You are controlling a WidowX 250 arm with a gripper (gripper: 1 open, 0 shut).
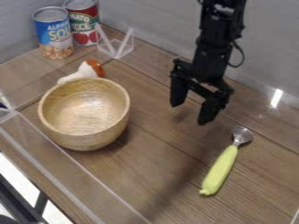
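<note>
My black gripper (191,100) hangs open over the middle of the wooden table, nothing between its fingers. A spoon-like utensil with a pale yellow-green handle (219,170) lies at the right, below and right of the gripper. A wooden bowl (84,115) sits at the left. Behind it lies a small white object with an orange-red end (79,72).
Two cans, an Alpha soup can (55,35) and a tomato can (86,21), stand at the back left corner beside a clear plastic item. The back wall bounds the table; the middle is clear.
</note>
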